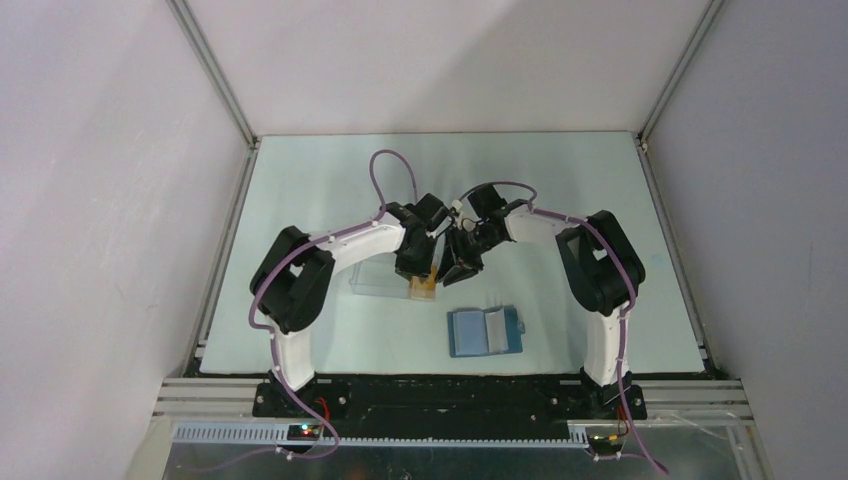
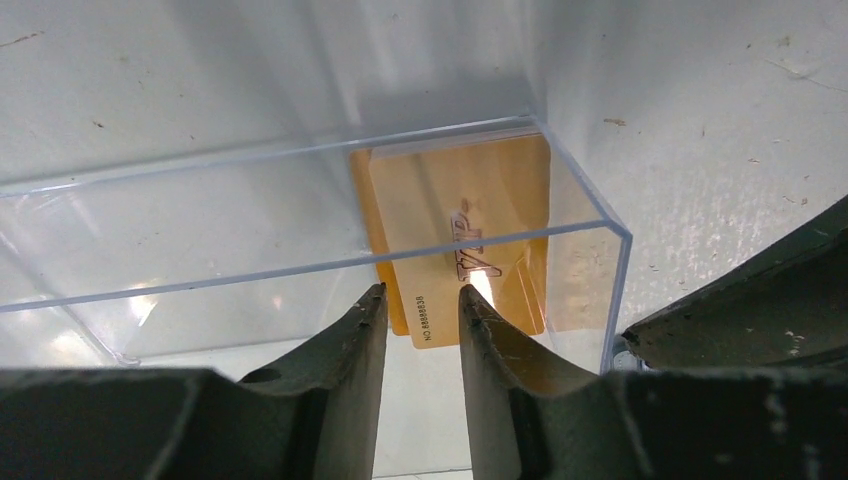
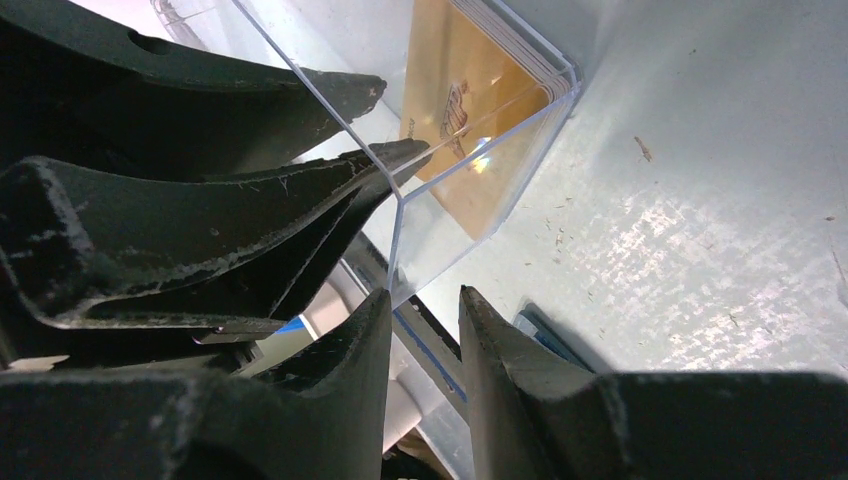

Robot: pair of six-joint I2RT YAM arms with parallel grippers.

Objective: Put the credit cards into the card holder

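Gold cards (image 2: 470, 190) stand stacked at the right end of a clear acrylic box (image 2: 150, 290), also seen under the arms in the top view. My left gripper is open over the box, its fingertips in front of the cards with nothing gripped. My right gripper is shut on the clear box, whose corner edge comes down to its fingertips, beside the left gripper's black fingers. The blue card holder (image 1: 468, 332) lies open on the table at the front, right of the box.
The white table (image 1: 590, 160) is free at the back and along the left and right edges. The two arms meet closely over the box in the middle. Side walls bound the workspace.
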